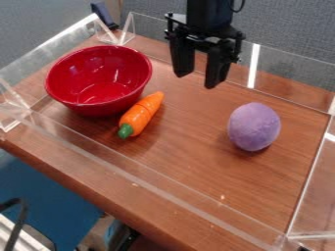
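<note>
My gripper [201, 69] hangs from the top centre, black, its two fingers spread apart and pointing down with nothing visible between them. Below it on the wooden surface lie an orange toy carrot [143, 113] with a green end, left of centre, and a purple round object [254, 126] on the right. A red bowl [98, 93] sits at the upper left, beside the carrot; its inside looks empty.
Clear plastic walls border the wooden table [183, 186] on several sides. The centre and front of the surface are free. A blue area shows beyond the table at the lower left.
</note>
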